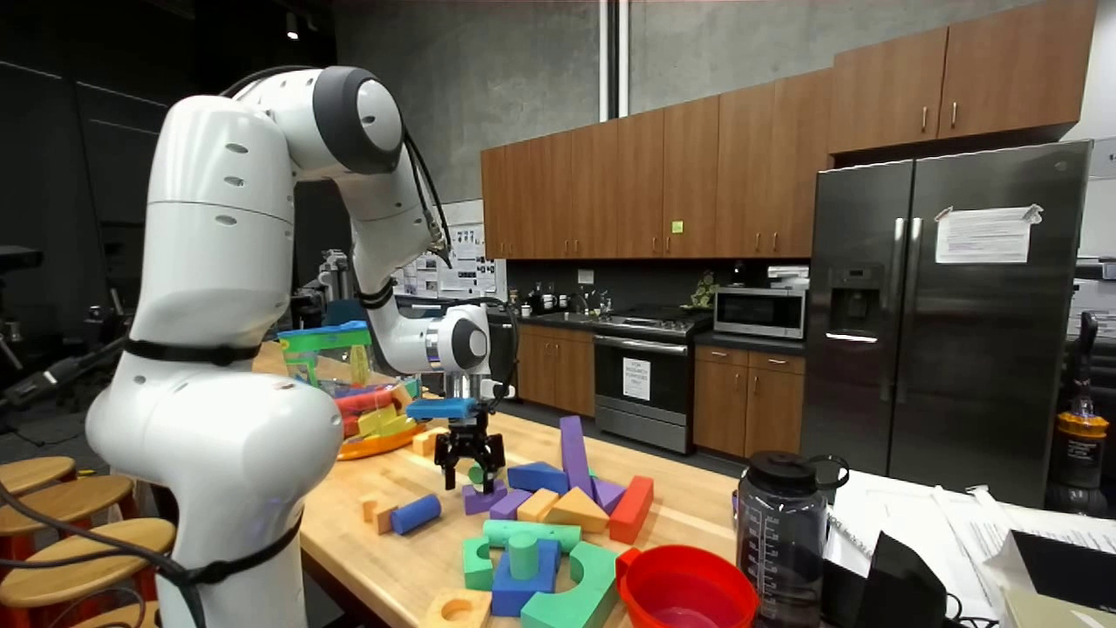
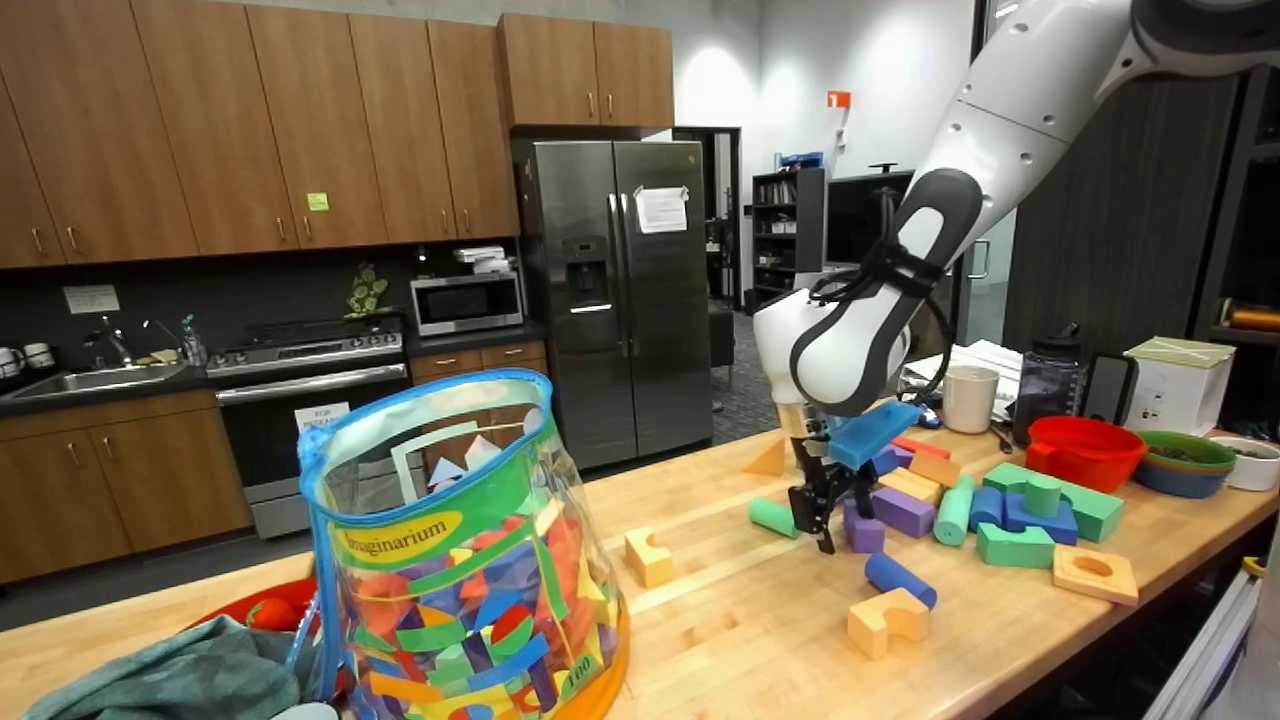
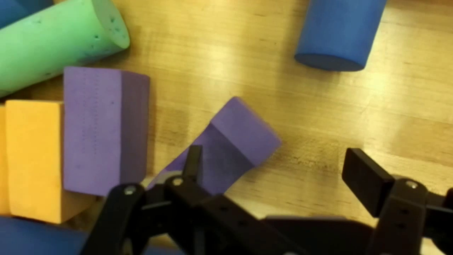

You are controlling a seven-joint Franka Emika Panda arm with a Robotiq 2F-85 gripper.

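Observation:
Low over the table, my gripper is open, its two black fingers well apart with nothing held between them. In the wrist view a notched purple block [image 3: 248,131] lies slantwise below, partly covered by the left finger [image 3: 193,163]; its near end is hidden. To its left stands a purple rectangular block [image 3: 93,131] against an orange block [image 3: 34,157]. A blue cylinder [image 3: 339,34] lies farther up on the right, and a green cylinder [image 3: 59,44] at upper left. In exterior view 2 a shorter green cylinder [image 2: 771,517] lies beside the gripper.
Several blocks crowd one side of the gripper, including a green arch [image 1: 578,592]. A red bowl [image 1: 685,588] and a dark bottle [image 1: 780,523] stand beyond them. A clear bag of blocks [image 2: 468,516] stands on the other side. A few loose blocks lie on the tabletop [image 2: 732,624] between.

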